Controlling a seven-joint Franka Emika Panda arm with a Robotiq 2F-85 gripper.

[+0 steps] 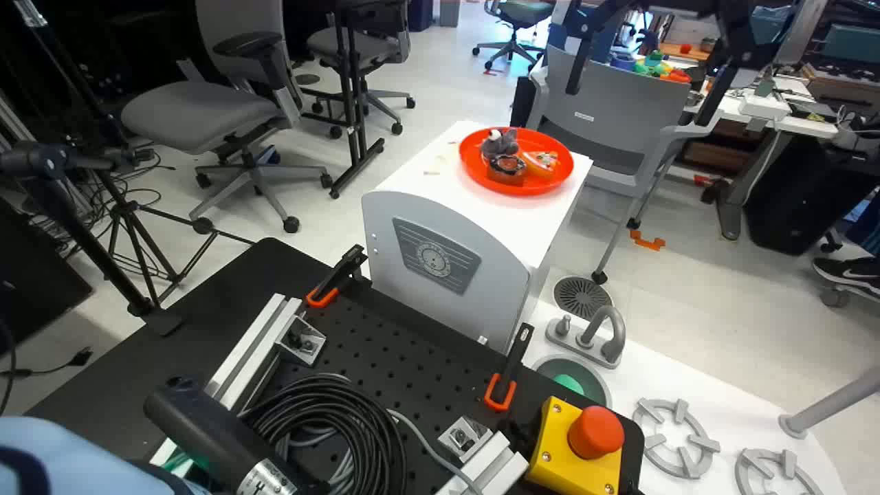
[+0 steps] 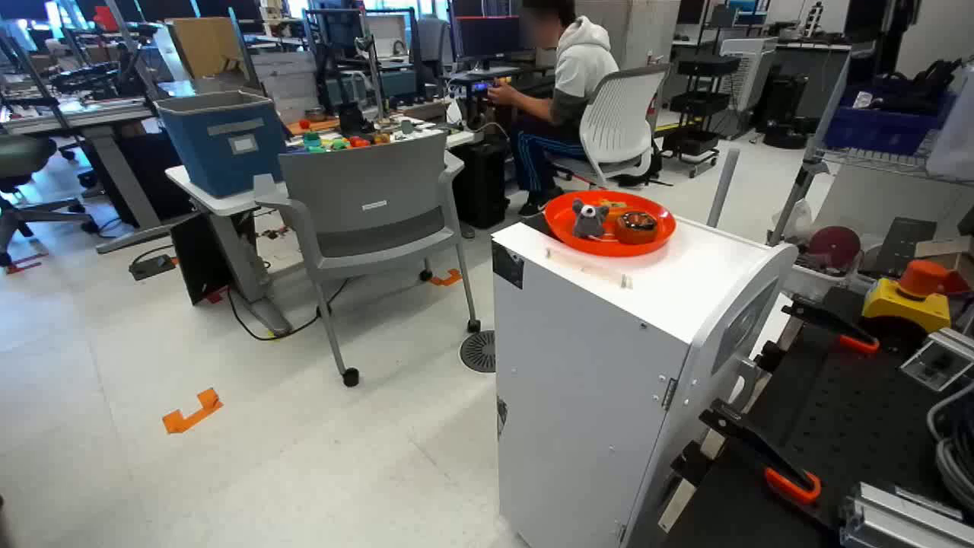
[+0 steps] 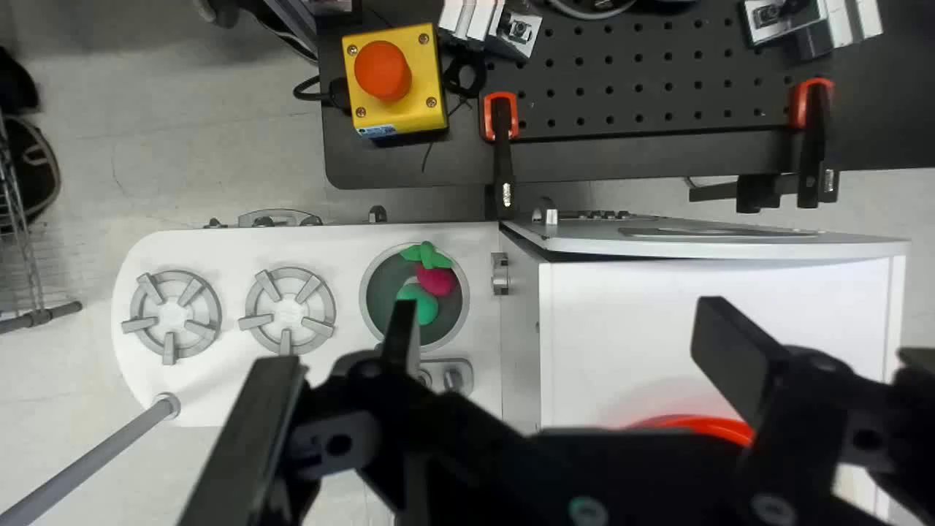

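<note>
My gripper hangs at the top of exterior view 1, its fingers spread wide and nothing visible between them. In the wrist view the gripper is likewise open, over the toy kitchen. An orange-red plate rests on the white cabinet top. On it sit a grey plush animal, a round brown piece and an orange-and-white item. Inside the toy sink lie a pink-red toy with green leaves and a green round toy.
Beside the sink are two grey burners and a faucet. The black table carries a yellow emergency-stop box, clamps and coiled cable. A grey chair stands near the cabinet. Bare cabinet top surrounds the plate.
</note>
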